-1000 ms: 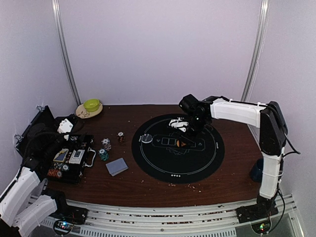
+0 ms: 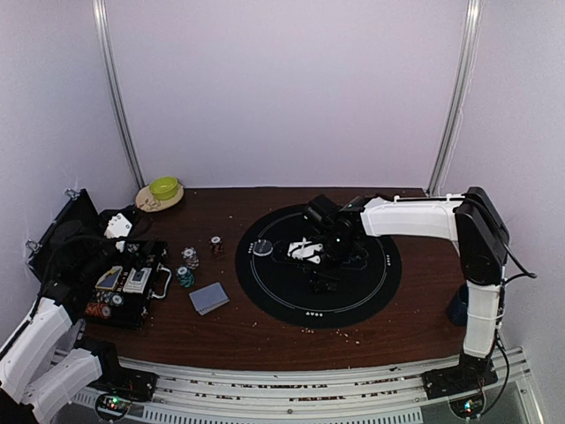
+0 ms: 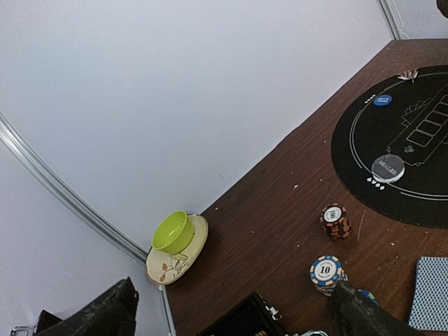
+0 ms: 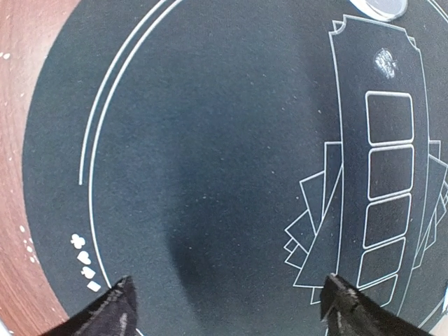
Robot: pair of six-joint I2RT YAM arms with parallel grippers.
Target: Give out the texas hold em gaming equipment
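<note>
On the round black poker mat lies a clear dealer disc. My right gripper is over the mat, fingers apart, only bare mat visible between them. A blue-backed card deck rests left of the mat. Beside it stand an orange-brown chip stack, a blue-and-white chip stack and a teal stack. Toward the mat's far side is a blue disc. My left gripper hangs open near the open black case, holding nothing.
More chips and boxed cards sit in the case. A green bowl on a plate is at the back left. At the right edge stands a dark cup. The table's front strip is mostly clear, with scattered crumbs.
My right gripper has moved toward the front and slightly left across the mat, covering the mat's middle in the top view. The left arm and the objects on the table look unmoved.
</note>
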